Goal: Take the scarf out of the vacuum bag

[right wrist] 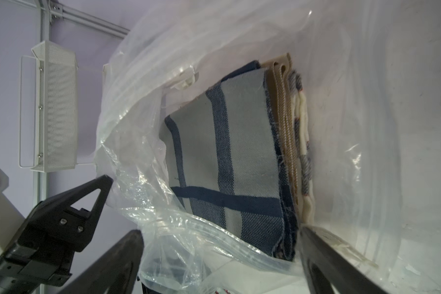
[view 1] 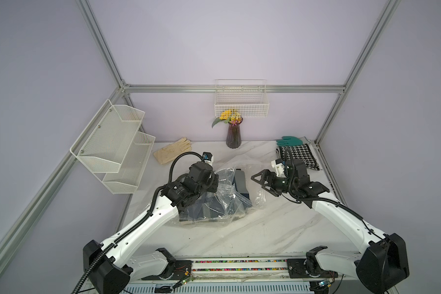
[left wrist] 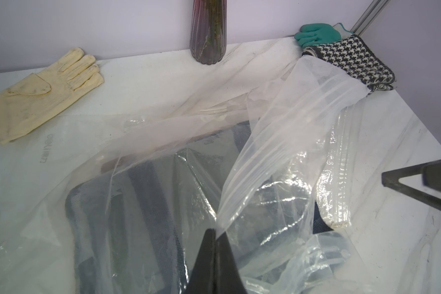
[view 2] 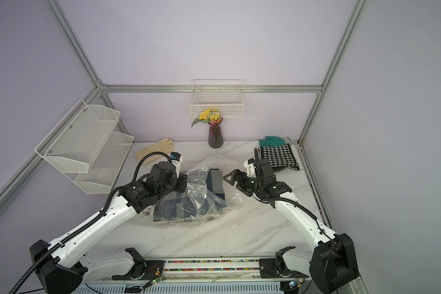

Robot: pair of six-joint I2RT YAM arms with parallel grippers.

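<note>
The clear vacuum bag (left wrist: 279, 132) lies on the table with its mouth open toward the right. My left gripper is shut on the bag's upper film, which gathers into folds at the fingertips and is lifted. Inside, the folded scarf (right wrist: 247, 132), grey with dark blue stripes, shows its edge through the raised mouth; beige and pale cloth layers lie against it. My right gripper stands open in front of the mouth, holding nothing, its fingers (right wrist: 125, 257) wide apart in the right wrist view.
A houndstooth cloth (view 2: 279, 157) and a green glove (view 2: 272, 141) lie at the back right. The vase (view 1: 233, 134) and a beige glove (view 1: 174, 149) stand and lie behind the bag. The front table (view 1: 274, 232) is bare.
</note>
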